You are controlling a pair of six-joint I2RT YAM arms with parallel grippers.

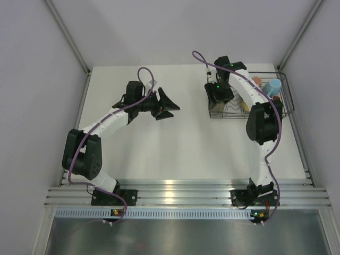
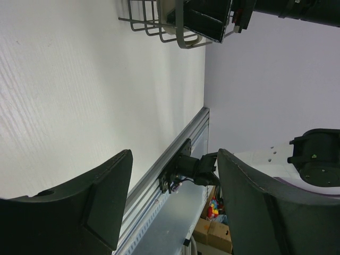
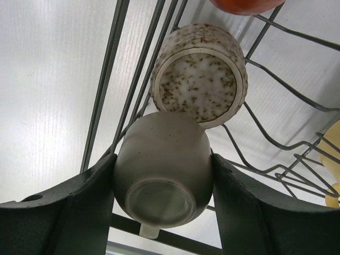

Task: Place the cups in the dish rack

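Note:
A grey-beige cup (image 3: 162, 164) is pinched by my right gripper at the near left corner of the dish rack (image 1: 248, 117), its base facing the camera. It touches the speckled cup (image 3: 199, 85), which lies in the rack just beyond it. Also in the rack are a blue cup (image 1: 272, 87), a yellow cup (image 3: 334, 156) and a reddish-orange one (image 3: 245, 4). In the top view the right gripper mostly covers the held cup. My left gripper (image 1: 171, 108) hangs over bare table, left of the rack, with its fingers (image 2: 109, 196) apart and empty.
Bare white table (image 1: 186, 149) lies left of and in front of the rack. Black wires of the rack's side run close beside the held cup. The right forearm (image 1: 264, 122) reaches over the rack's front edge.

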